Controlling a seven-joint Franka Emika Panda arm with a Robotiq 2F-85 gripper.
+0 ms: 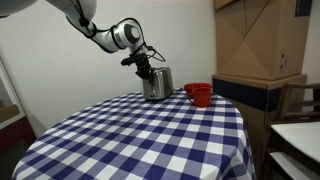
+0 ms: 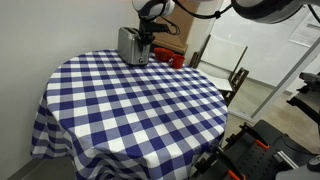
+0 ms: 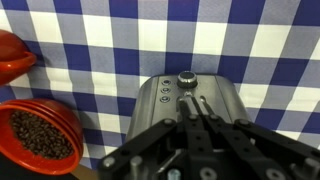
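Note:
A silver toaster (image 1: 165,79) stands upright at the back of the checkered table; exterior view 2 shows the same toaster (image 2: 128,44) from another side. My gripper (image 1: 150,75) reaches down to its front, pointing at the lever side. Seen from above in the wrist view, the gripper is shut over the toaster's front face, with no object visible between its fingers. A dark round knob (image 3: 187,79) sticks out just beyond the fingertips, and small buttons lie beside it. Whether the fingers touch the toaster is unclear.
Beside the toaster are a red mug (image 1: 201,95) and red bowls, the top bowl (image 3: 42,136) holding dark brown beans. The blue-and-white cloth (image 2: 120,110) is bare in front. Stacked cardboard boxes (image 1: 247,50) and a chair (image 1: 293,105) stand off to the right.

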